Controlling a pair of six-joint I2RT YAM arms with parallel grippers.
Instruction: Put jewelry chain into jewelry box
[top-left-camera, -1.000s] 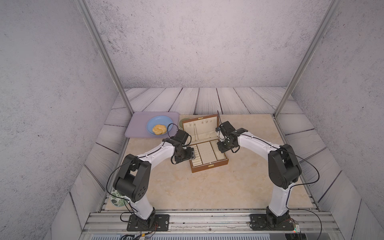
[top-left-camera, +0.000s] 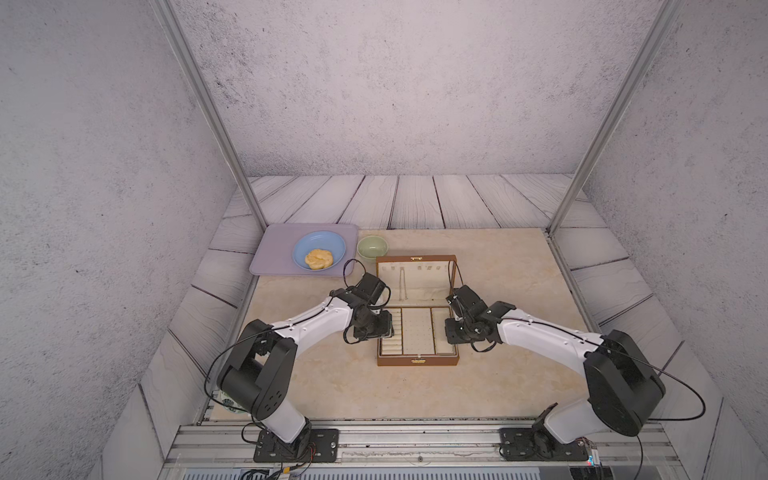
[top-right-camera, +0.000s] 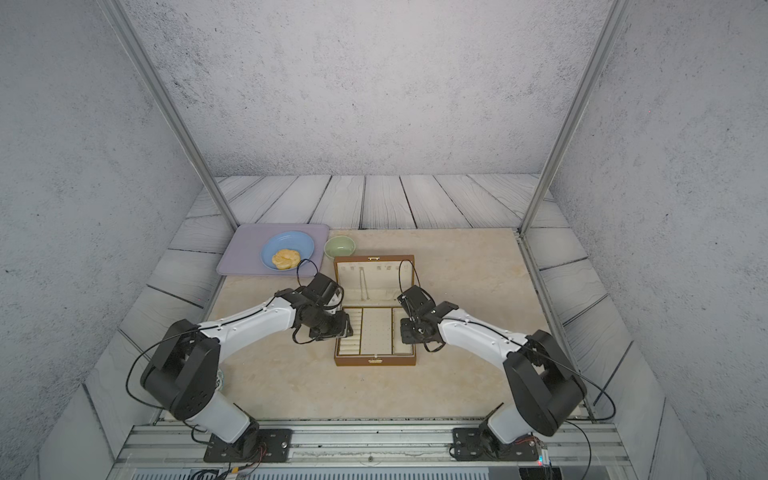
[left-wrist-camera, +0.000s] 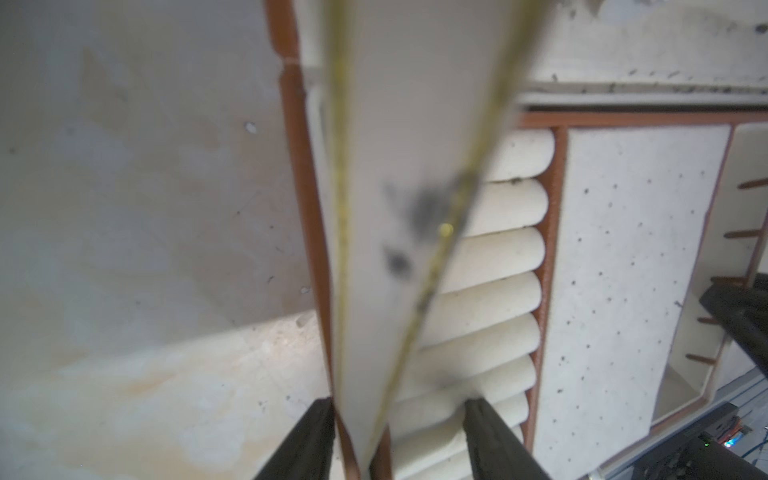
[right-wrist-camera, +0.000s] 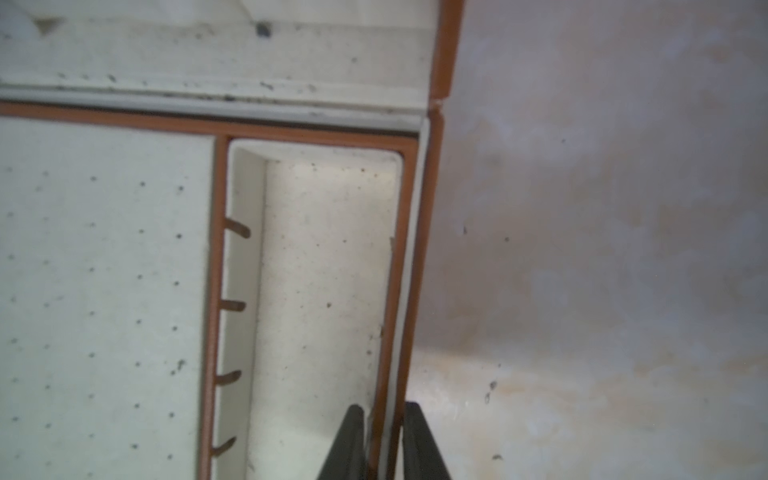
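The open jewelry box (top-left-camera: 417, 329) sits squarely at the table's middle, lid raised at the back. A chain-like strand (top-left-camera: 403, 281) hangs inside the lid. My left gripper is at the box's left rim, beside the ring rolls (left-wrist-camera: 481, 300), fingers apart around that edge, where a blurred pale band fills the view. My right gripper is at the right rim, beside the empty side compartment (right-wrist-camera: 324, 288), its fingertips either side of the edge. Whether either grips the rim is unclear.
A lavender mat (top-left-camera: 267, 258) with a blue plate (top-left-camera: 320, 241) holding a yellow item stands back left, beside a green bowl (top-left-camera: 372, 246). The table is clear in front of the box and to its right.
The box has straightened and shifted toward the front edge. Both grippers have moved with it toward the front, the right one further.
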